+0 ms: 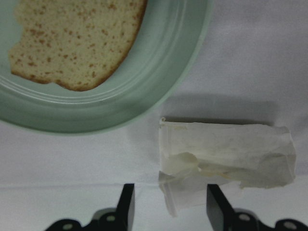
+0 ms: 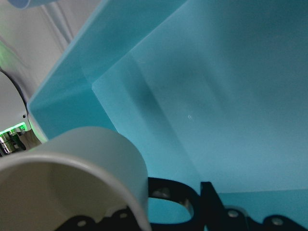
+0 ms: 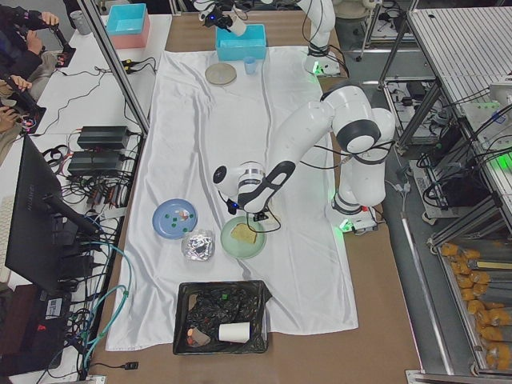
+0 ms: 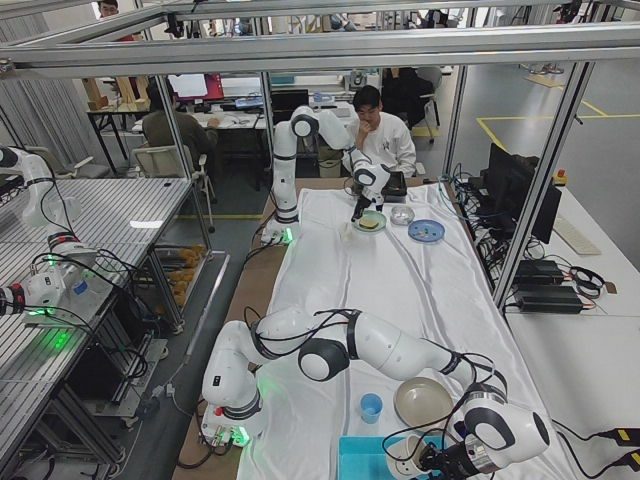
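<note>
My left gripper stands open over the white cloth, beside a crumpled piece of white paper [image 1: 226, 149]. Up and left of it in the left wrist view is a green plate [image 1: 159, 91] holding a bitten slice of bread [image 1: 77, 48]. My right gripper has a white mug [image 2: 115, 154] at its fingers, tilted above a blue bin [image 2: 202, 96]; it appears shut on the mug, its handle between the dark fingers.
A blue plate [image 3: 169, 225] and a foil dish [image 3: 198, 254] sit left of the green plate. A black bin [image 3: 182, 320] is at the near end. A beige plate [image 4: 422, 393] and blue cup [image 4: 371, 408] stand by the blue bin. The cloth's middle is clear.
</note>
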